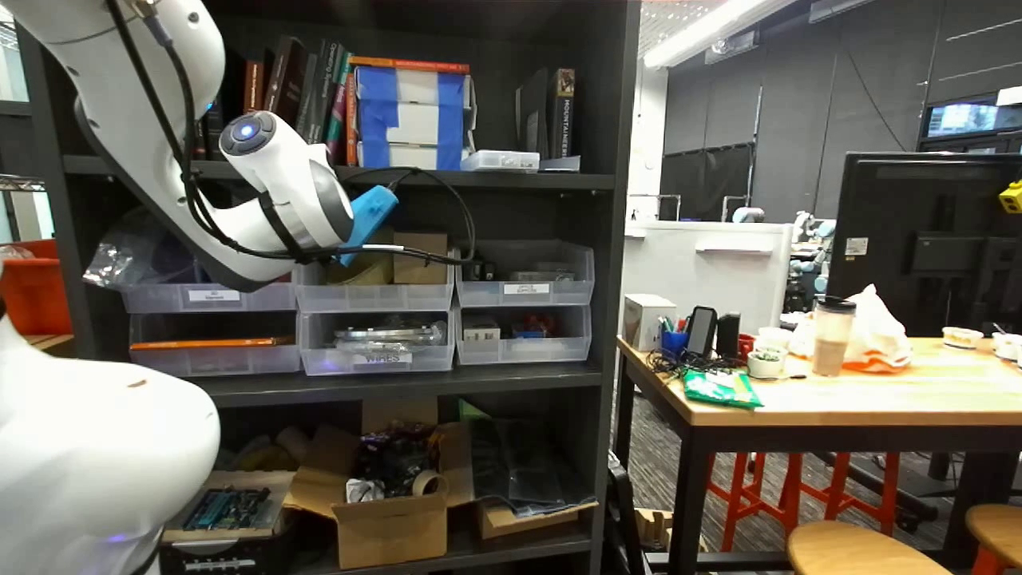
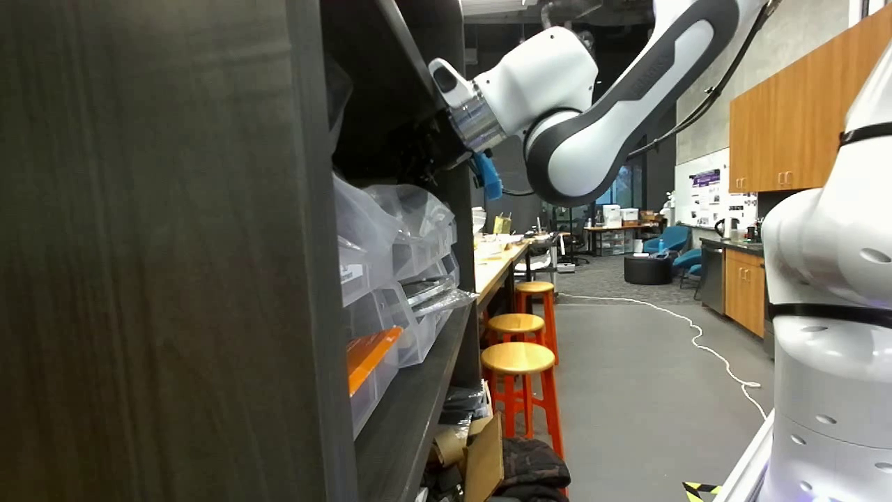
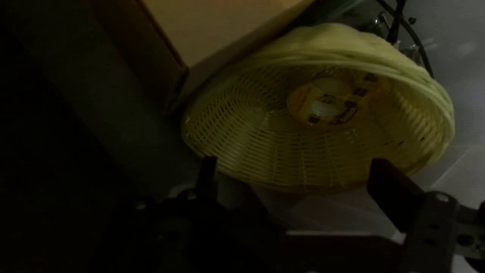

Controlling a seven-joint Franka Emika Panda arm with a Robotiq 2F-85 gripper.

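In the wrist view, a yellow wicker basket (image 3: pixel 282 154) lies tipped toward the camera, with a roll of tape or similar labelled roll (image 3: pixel 325 102) inside it. My gripper is open, its dark fingers (image 3: pixel 393 193) spread near the basket's lower rim, nothing between them that I can see being held. Whether a finger touches the rim, I cannot tell. A brown cardboard box (image 3: pixel 227 27) sits against the basket. From outside, the arm reaches into the shelf above the upper middle clear bin (image 1: pixel 374 298); the fingers are hidden there behind the wrist and its blue part (image 1: pixel 368 220).
Clear bins stand on both sides, such as the upper right bin (image 1: pixel 527 287). The shelf board (image 1: pixel 536 182) above carries books and a taped stack of boxes (image 1: pixel 412 120). A black cable loops by the wrist. A white cable lies across the open aisle floor (image 2: pixel 635 368).
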